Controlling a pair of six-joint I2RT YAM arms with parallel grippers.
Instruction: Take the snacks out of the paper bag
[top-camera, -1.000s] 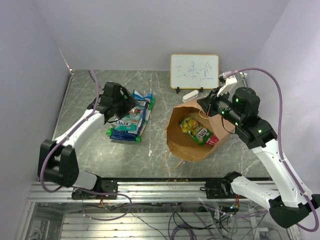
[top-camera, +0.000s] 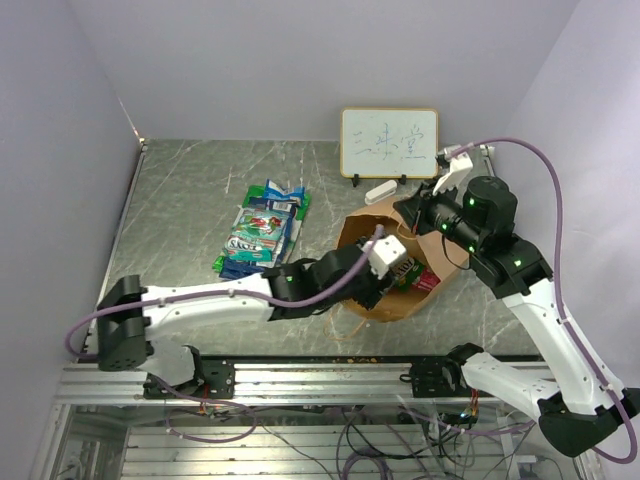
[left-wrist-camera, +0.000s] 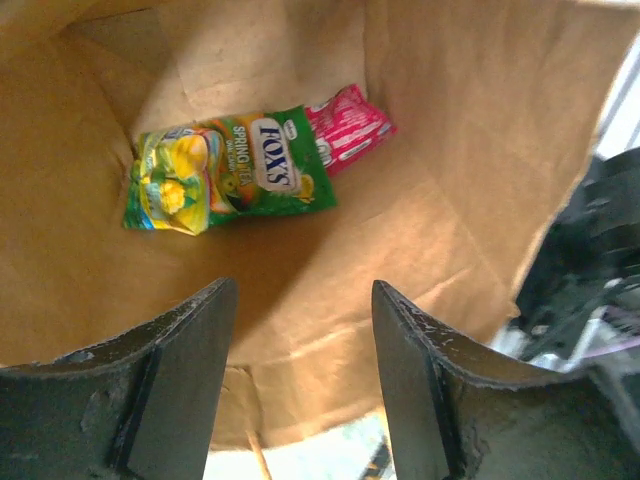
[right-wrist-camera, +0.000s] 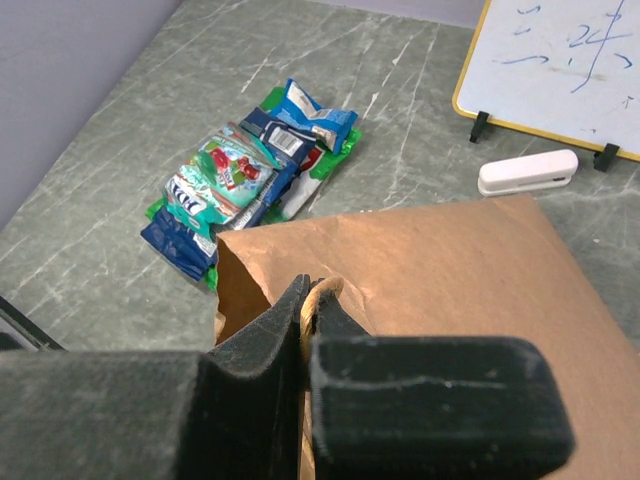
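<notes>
The brown paper bag (top-camera: 350, 238) lies with its mouth open. Inside it, the left wrist view shows a green and yellow Fox's spring tea packet (left-wrist-camera: 235, 172) and, partly behind that, a smaller pink-red packet (left-wrist-camera: 350, 128). My left gripper is at the bag's mouth, fingers apart with nothing between them, clear of both packets. From above, the left arm hides part of the green packet. My right gripper is shut on the bag's twisted paper handle (right-wrist-camera: 318, 296), at the upper edge of the bag.
Several snack packets (top-camera: 258, 235) lie in a pile on the grey table (top-camera: 180, 200), left of the bag. Behind the bag stand a whiteboard (top-camera: 389, 143) and a white oblong object (top-camera: 381, 192). Table space is free around the pile.
My left gripper has moved right, from above the snack pile to the bag's mouth, and now covers part of the green packet. The right arm and the bag look unchanged.
</notes>
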